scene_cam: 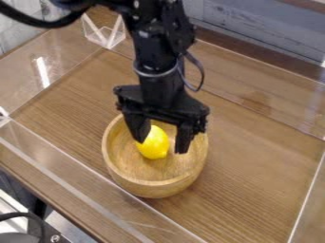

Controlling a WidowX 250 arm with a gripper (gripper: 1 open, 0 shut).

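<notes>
A round wooden bowl [165, 182] rests on the wooden table in the middle of the camera view. Inside it, toward its left, lies a yellow object [154, 144]. My black gripper [159, 139] hangs over the bowl with its fingers parted, one on either side of the yellow object as seen from here. Whether it touches the object is not clear.
The table [254, 180] is bare to the right and to the left of the bowl. A low clear border runs along the front left edge, with cables below it. A white wall [267, 38] stands at the back.
</notes>
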